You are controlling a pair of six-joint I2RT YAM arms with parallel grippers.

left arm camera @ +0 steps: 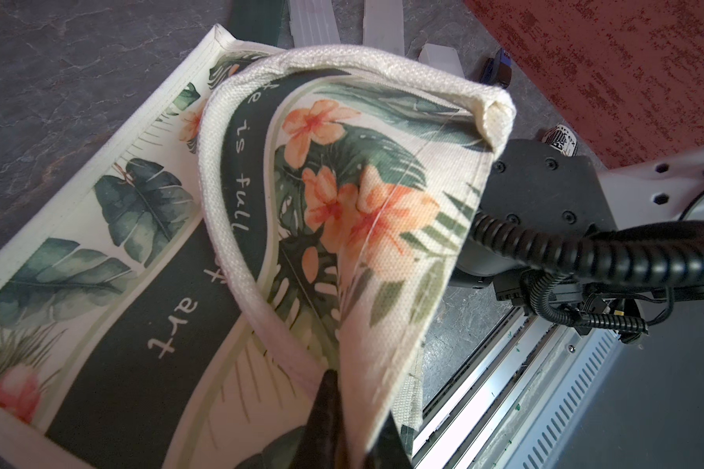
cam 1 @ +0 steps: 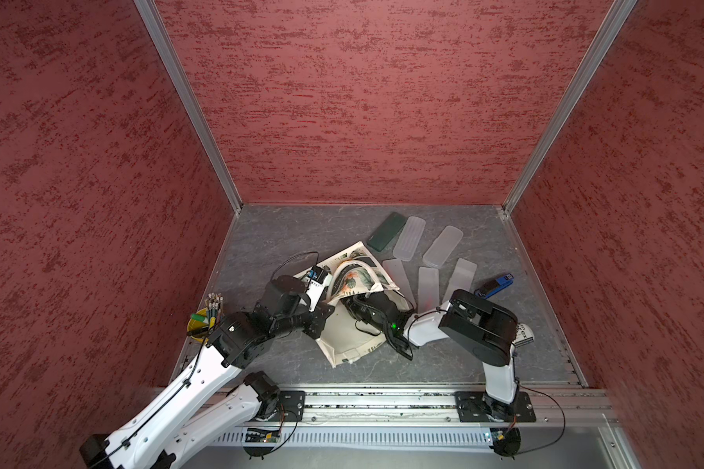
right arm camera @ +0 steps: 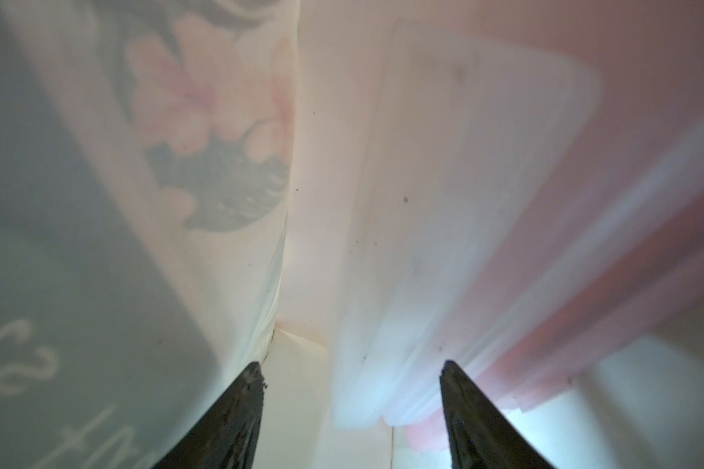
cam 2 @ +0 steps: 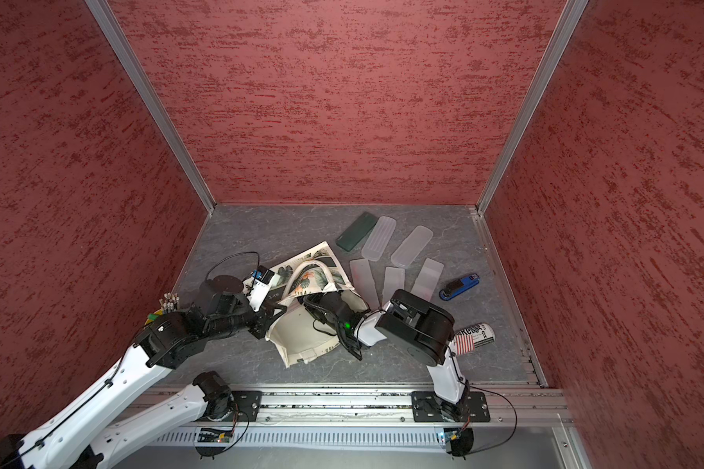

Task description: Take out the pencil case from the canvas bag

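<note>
The floral canvas bag [cam 1: 350,344] lies on its side, its printed upper layer lifted. In the left wrist view my left gripper is shut on the bag's edge [left arm camera: 371,344] at the lower middle. My right arm reaches into the opening beneath that layer. In the right wrist view, my right gripper is part open inside the bag, its fingertips apart. Ahead of it are translucent pale and pink long cases [right arm camera: 453,172], beside the printed fabric; nothing is clearly between the fingers.
Several translucent cases [cam 1: 441,246] and a green one [cam 1: 386,230] lie behind and right of the bag, with a blue object [cam 1: 494,285] and a can [cam 2: 473,337] at right. A yellow pen holder [cam 1: 197,324] stands at left. The back left of the table is clear.
</note>
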